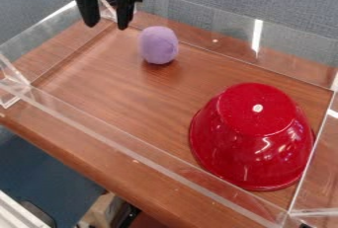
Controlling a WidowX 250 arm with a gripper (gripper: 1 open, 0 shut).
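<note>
My black gripper (107, 17) hangs at the top left, over the back-left of the wooden surface, open with nothing seen between its fingers. To its right and a little lower, a lilac ball (158, 44) rests on the wood, apart from the gripper. A glossy red bowl (251, 138) sits upside down at the front right, a small white spot on its base.
Clear acrylic walls (158, 155) border the wooden surface (132, 104) on its sides. The middle and left of the surface are bare. A grey panel stands behind.
</note>
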